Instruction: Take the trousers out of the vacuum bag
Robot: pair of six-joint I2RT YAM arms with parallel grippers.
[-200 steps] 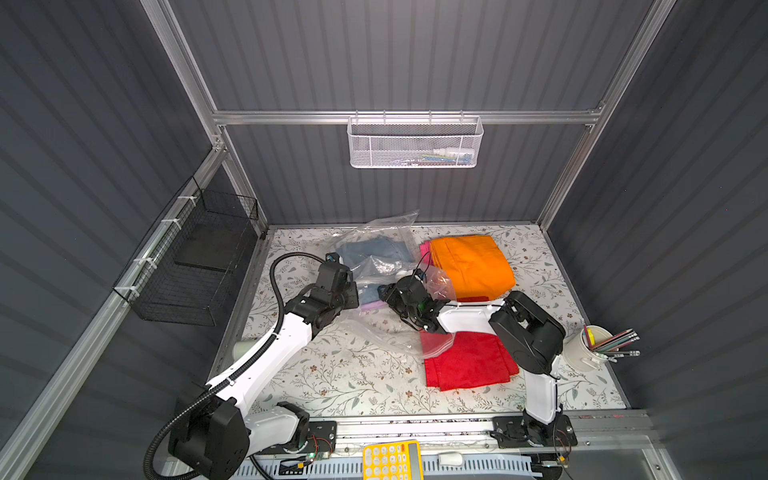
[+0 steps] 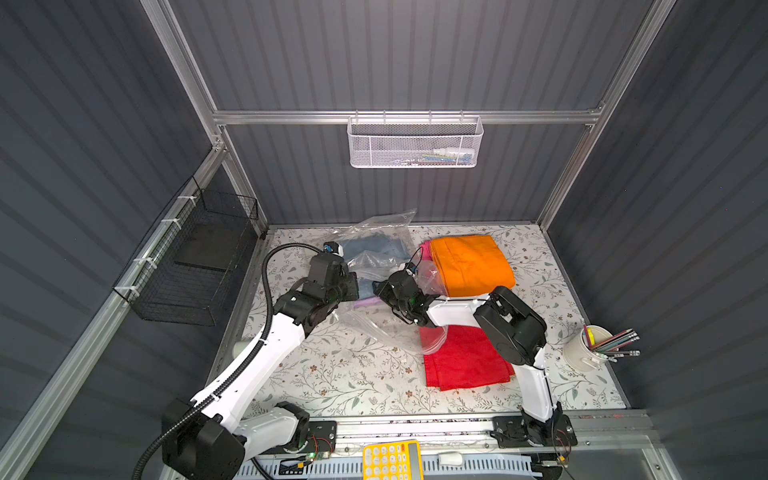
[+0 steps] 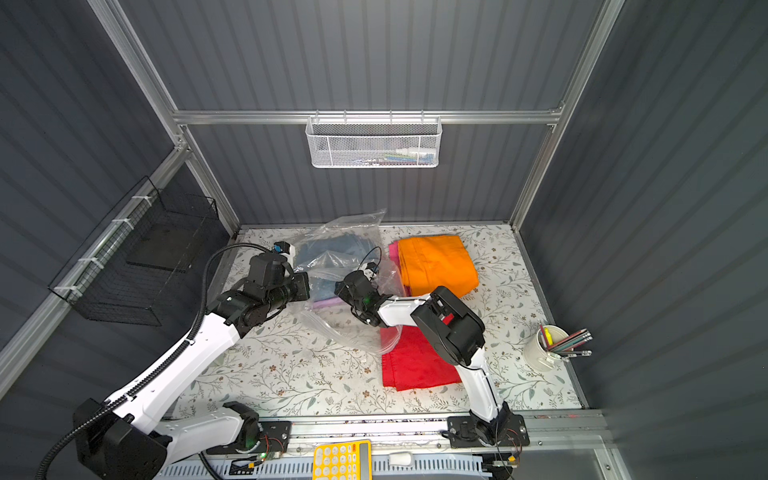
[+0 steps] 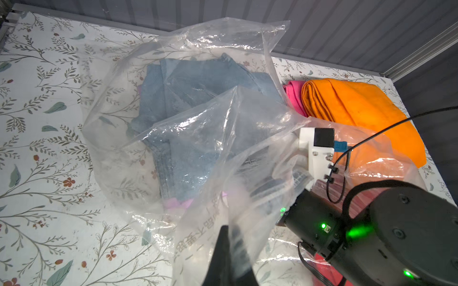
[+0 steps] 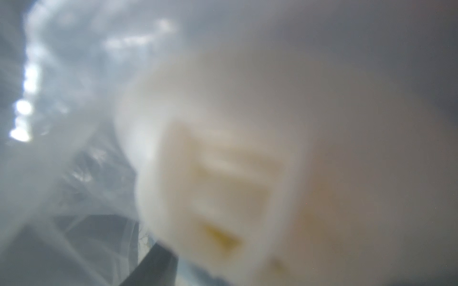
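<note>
The clear vacuum bag (image 4: 109, 143) lies at the back middle with folded light-blue trousers (image 4: 190, 81) and some lilac cloth (image 4: 179, 202) inside. My left gripper is raised over the bag's front, shut with a fold of plastic film at its fingers. My right gripper (image 3: 345, 289) is low at the bag's right part, among the plastic; its fingers are hidden in the top views. The right wrist view is blurred, filled by film and a close white plastic part.
A folded orange cloth (image 2: 472, 264) with pink cloth beneath lies back right, red cloth (image 2: 464, 360) front right. A pen cup (image 2: 582, 353) stands at the right edge. A black wire basket (image 2: 172, 304) hangs on the left wall. The front-left table is fairly clear.
My right gripper has moved a little left and upward in the top left view. The left arm has risen slightly. The bag's front edge has shifted slightly left.
</note>
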